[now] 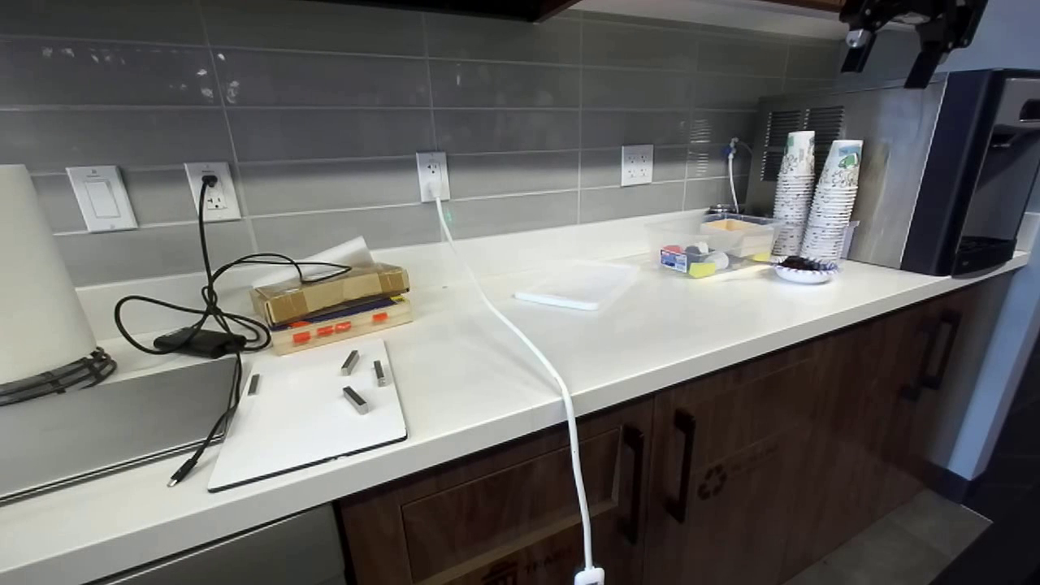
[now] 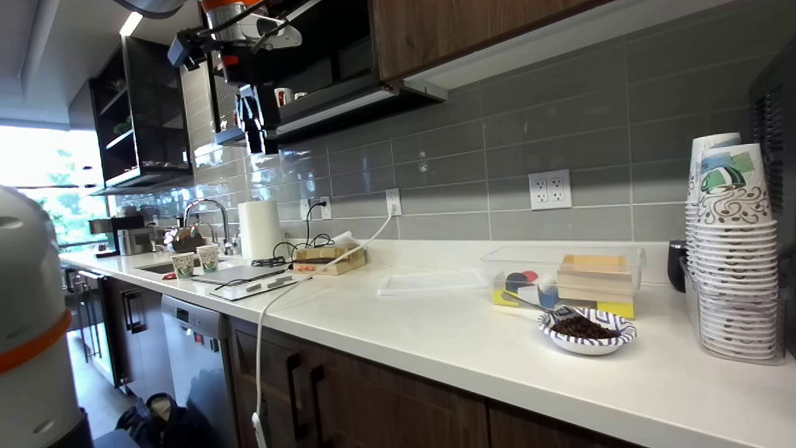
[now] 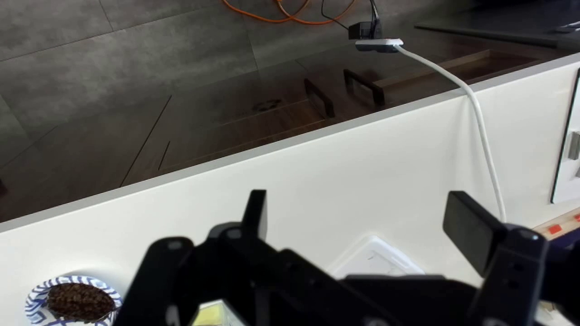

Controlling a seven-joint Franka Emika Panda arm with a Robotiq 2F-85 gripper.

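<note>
My gripper is open, its two black fingers wide apart with nothing between them. High above the white counter (image 1: 468, 361), the gripper (image 1: 885, 78) shows at the top right of exterior view 1. A patterned bowl (image 2: 587, 343) of dark brown bits rests on the counter, a fork-like utensil (image 2: 533, 302) leaning into it. Behind the bowl stands a clear plastic bin (image 2: 489, 261) with several items inside. Flat on the counter lies a translucent lid (image 1: 575, 284). On the left, several small metal bars (image 1: 355, 400) lie on a whiteboard (image 1: 307, 429).
Stacked paper cups (image 2: 735, 291) stand near the bowl. A white power cable (image 1: 522, 336) crosses the counter and hangs over its front edge. Boxes (image 1: 336, 297) and a black cable (image 1: 206, 292) sit farther left. The counter's middle front is mostly clear.
</note>
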